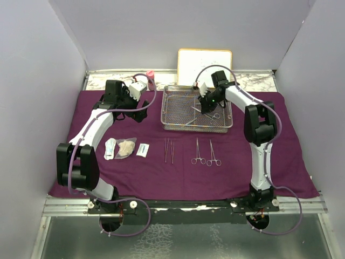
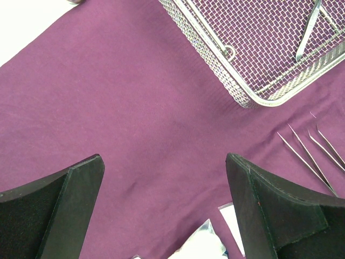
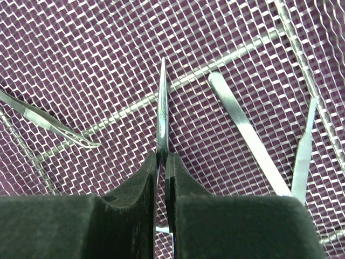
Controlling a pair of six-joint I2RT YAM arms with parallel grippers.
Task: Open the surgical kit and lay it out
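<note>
A wire-mesh tray [image 1: 178,113] holds steel instruments. My right gripper is shut on a pointed scissor-like instrument [image 3: 162,118] lying in it. A flat handle [image 3: 242,129], a scalpel-like tool [image 3: 303,151] and tweezers [image 3: 43,121] lie nearby. My left gripper stands open over the cloth, left of the tray. In the top view, two pairs of tweezers [image 1: 166,151] and two clamps [image 1: 199,159] lie on the cloth before the tray.
Packets and a gauze bag [image 1: 125,147] lie at front left on the purple cloth [image 1: 275,178]. A white board [image 1: 204,56] and pink bottle [image 1: 151,79] are at the back. The cloth's right side is largely clear.
</note>
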